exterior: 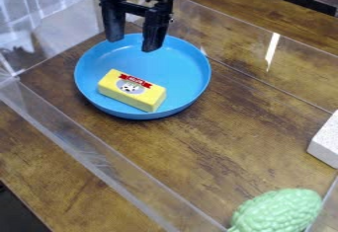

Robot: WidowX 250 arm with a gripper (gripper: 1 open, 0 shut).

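Note:
A black gripper (133, 29) hangs over the back part of a blue plate (183, 78), its two fingers apart and nothing seen between them. A yellow box (132, 91) with a red label lies on the front half of the plate, below and clear of the fingers.
A green brain-like object (275, 210) lies at the bottom right, and a white block (325, 137) at the right edge. Clear plastic walls run along the sides. The wooden surface (238, 127) right of the plate is bare.

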